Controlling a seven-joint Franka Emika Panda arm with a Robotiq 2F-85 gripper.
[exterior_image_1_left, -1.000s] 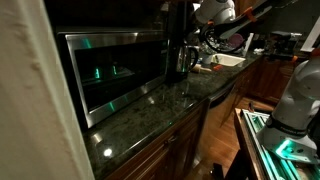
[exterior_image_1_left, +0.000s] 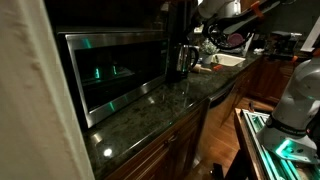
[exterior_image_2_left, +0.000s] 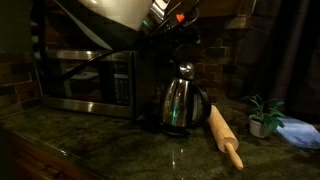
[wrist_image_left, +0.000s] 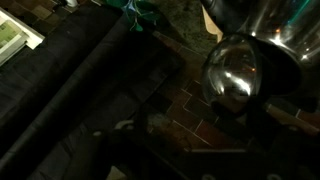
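Note:
A shiny metal kettle (exterior_image_2_left: 182, 104) with a rounded lid stands upright on the dark counter, right of the microwave. In the wrist view the kettle's rounded metal top (wrist_image_left: 232, 72) shows close up at right of centre. My gripper is open, its dark fingers low in that view and hard to make out against the shadow. Nothing shows between them. From the second exterior view, the white arm (exterior_image_2_left: 112, 14) reaches in over the counter above the kettle; the gripper itself blends into the dark background there.
A wooden rolling pin (exterior_image_2_left: 224, 137) lies right of the kettle, with a small potted plant (exterior_image_2_left: 262, 118) and a pale blue cloth (exterior_image_2_left: 298, 132) beyond. The microwave (exterior_image_1_left: 115, 72) stands at the left. Counter (exterior_image_1_left: 140, 118) in front of it is clear.
The arm at the upper right has shifted slightly over the last second. The kettle and the other objects stay where they were.

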